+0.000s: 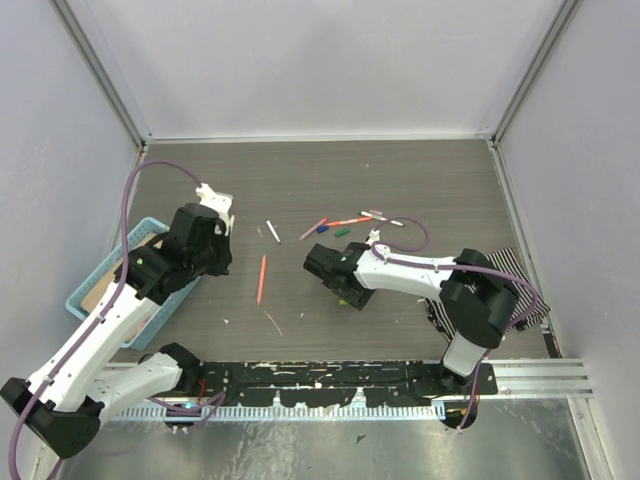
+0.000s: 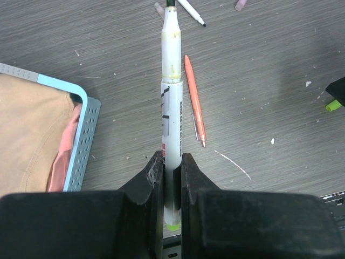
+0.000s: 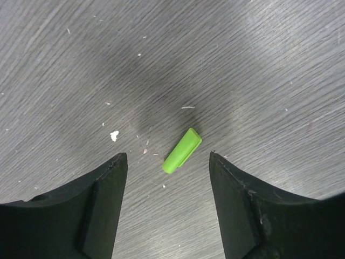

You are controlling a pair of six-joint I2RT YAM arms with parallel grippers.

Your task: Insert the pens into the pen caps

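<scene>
In the left wrist view, my left gripper is shut on a white marker (image 2: 172, 108), its dark tip pointing to the top of the view and its light green end showing below the fingers. A bright green cap (image 3: 182, 151) lies alone on the table in the right wrist view. My right gripper stands open above that cap, its fingers on either side with a gap to each. Further back in the top view lie a darker green cap (image 1: 342, 232), a blue cap (image 1: 322, 229) and a white pen (image 1: 273, 232) with a dark tip.
A blue basket (image 1: 80, 300) with cloth inside stands at the left. The orange pen (image 1: 262, 280) lies between the arms. Several pens, among them a red one (image 1: 350, 221), are grouped behind the right gripper. A striped item (image 1: 460, 318) lies under the right arm.
</scene>
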